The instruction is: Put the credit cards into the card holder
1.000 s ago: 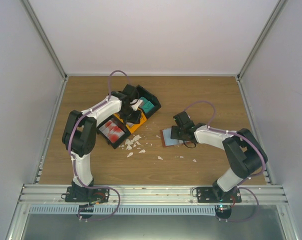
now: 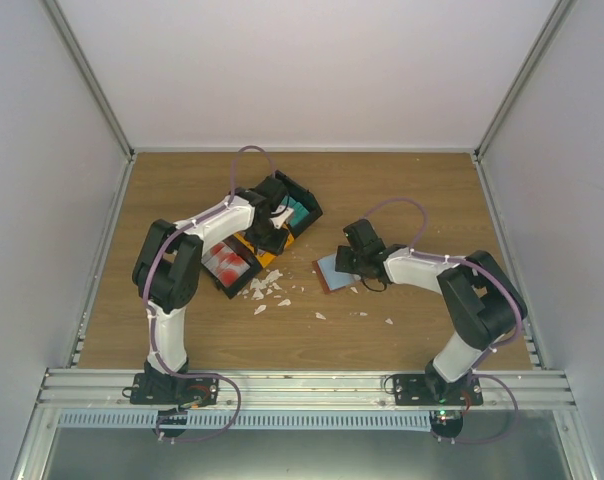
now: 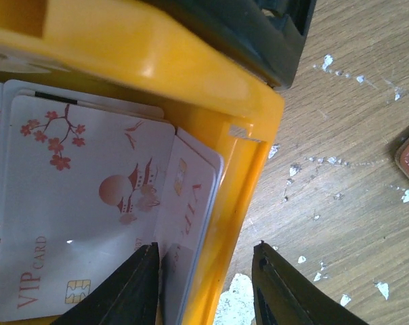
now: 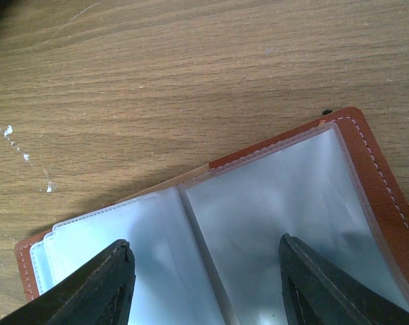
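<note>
In the left wrist view, white VIP cards (image 3: 82, 196) lie in a yellow tray (image 3: 231, 189); one card (image 3: 191, 203) leans along its right wall. My left gripper is open around that leaning card and wall, fingertips either side. In the top view it is over the yellow tray (image 2: 274, 250). My right gripper is open over the card holder (image 4: 279, 210), a brown leather piece with clear sleeves, also seen in the top view (image 2: 330, 275).
Dark trays with red cards (image 2: 224, 266) and teal cards (image 2: 298, 212) flank the yellow one. White scraps (image 2: 262, 286) are scattered on the table. The back right of the table is clear.
My left gripper has shifted slightly toward the front right over the yellow tray. The right gripper has moved a little to the left, and the card holder looks slightly turned.
</note>
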